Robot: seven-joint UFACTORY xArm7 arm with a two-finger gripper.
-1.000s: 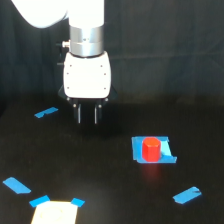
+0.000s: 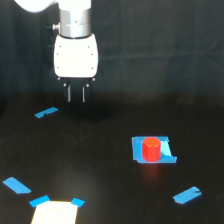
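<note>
A small red object (image 2: 151, 149), block- or can-like, sits on a bright blue square (image 2: 138, 146) at the right of the dark table. At the upper left of the view my gripper (image 2: 77, 95) hangs pointing down, its two thin fingers apart and nothing between them. It is open, well away from the red object and to its left. At the bottom edge a pale cream item (image 2: 53, 213) is partly cut off by the frame; what it is cannot be told.
Strips of blue tape mark the table: one (image 2: 46, 112) at the far left, another (image 2: 17, 185) at the near left, a third (image 2: 187, 195) at the near right. The dark middle of the table looks clear. A black curtain (image 2: 160, 50) hangs behind.
My gripper has moved up and slightly left in the view and looks smaller, so farther from the camera. The red object and the cream item have not moved.
</note>
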